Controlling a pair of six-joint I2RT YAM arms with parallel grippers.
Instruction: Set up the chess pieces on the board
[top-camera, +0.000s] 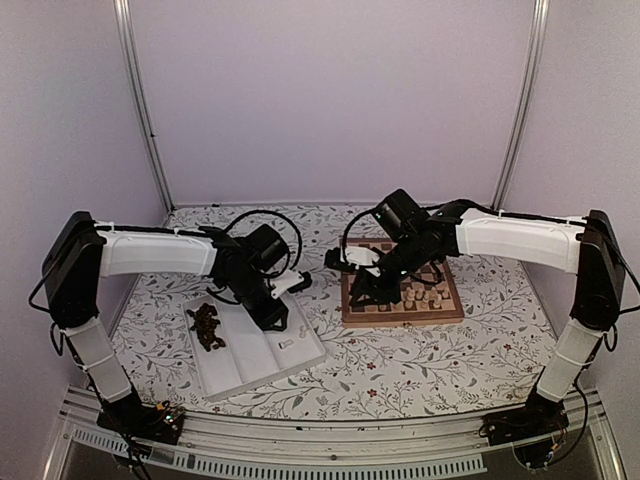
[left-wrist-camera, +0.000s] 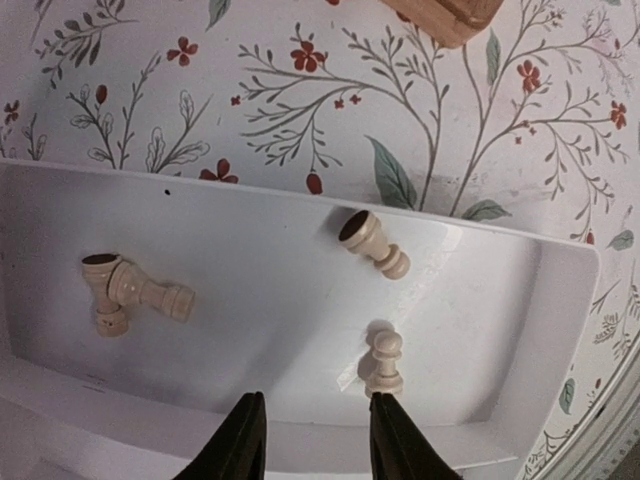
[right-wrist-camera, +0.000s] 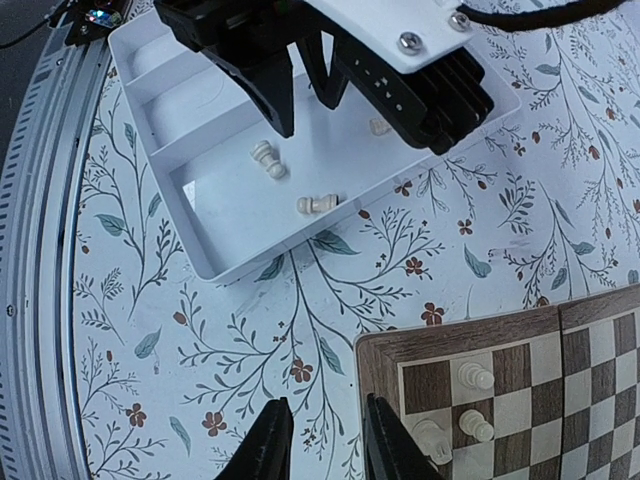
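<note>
My left gripper is open over the white tray (top-camera: 250, 380), fingertips apart with nothing between. Below it lie pale pieces: one (left-wrist-camera: 370, 240) near the far wall, a pawn (left-wrist-camera: 385, 360) near the near wall, and two crossed pieces (left-wrist-camera: 140, 290). A cluster of dark pieces (top-camera: 207, 325) lies in the tray's left section. The chessboard (right-wrist-camera: 535, 400) carries pale pieces, including a pawn (right-wrist-camera: 476, 376). My right gripper is open, with nothing between its fingertips, at the board's left side, partly hiding it in the top view.
Patterned table surface (top-camera: 420, 370) is clear in front of the board. The board's wooden edge shows at the top of the left wrist view, beyond the tray. Walls enclose the back and sides.
</note>
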